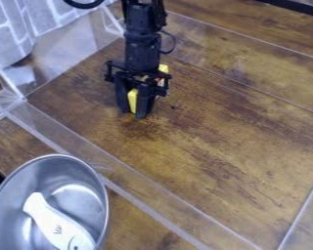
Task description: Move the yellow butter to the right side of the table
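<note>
The yellow butter (pixel 132 101) shows as a narrow strip between the black fingers of my gripper (pixel 133 105), in the upper left part of the table. One finger stands on each side of it, and they hide most of it. The fingertips are low, at or close to the tabletop. Whether the fingers press on the butter or only stand around it, I cannot tell. A small yellow patch (pixel 163 69) shows just behind the gripper on its right; what it belongs to is unclear.
A metal pot (pixel 13 227) holding a white utensil (pixel 55 225) stands at the lower left. Patterned cloth (pixel 35 29) lies at the upper left. Clear strips edge the brown wooden table (pixel 225 146), whose middle and right are bare.
</note>
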